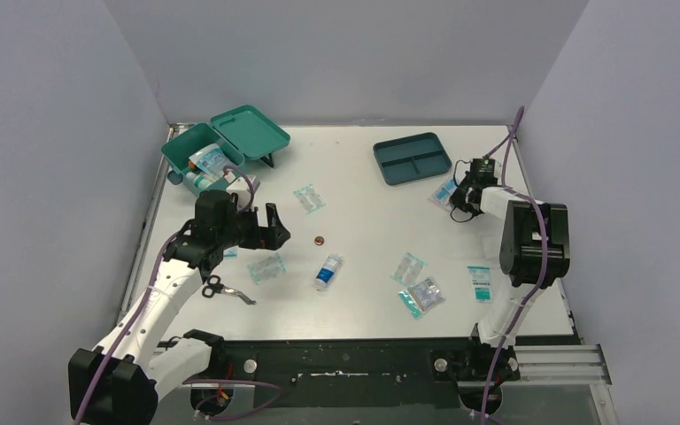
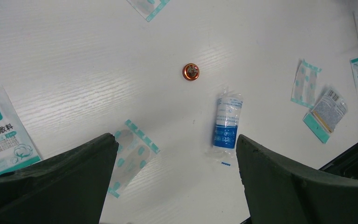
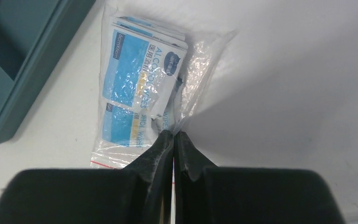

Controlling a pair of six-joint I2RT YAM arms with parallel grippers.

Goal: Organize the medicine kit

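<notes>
In the right wrist view, a clear zip bag of alcohol wipes (image 3: 130,79) is pinched at its loose plastic by my right gripper, its fingers pressed together. From above, part of that bag (image 1: 444,193) shows beside my right gripper, near the dark green divided tray (image 1: 412,172). My left gripper (image 1: 276,227) stands open above the table, nothing between its fingers. The green medicine box (image 1: 177,150) at the back left holds several packages; its lid (image 1: 250,131) is swung open. A rolled bandage (image 2: 226,122) and a bandage sheet (image 2: 133,156) lie below the left gripper.
Metal scissors (image 1: 228,290) lie at the front left. A small copper-coloured round item (image 1: 319,240) sits mid-table. Flat packets, including a brown-and-green one (image 1: 421,297) and a green-white one (image 1: 480,283), lie front right. Centre table is largely clear.
</notes>
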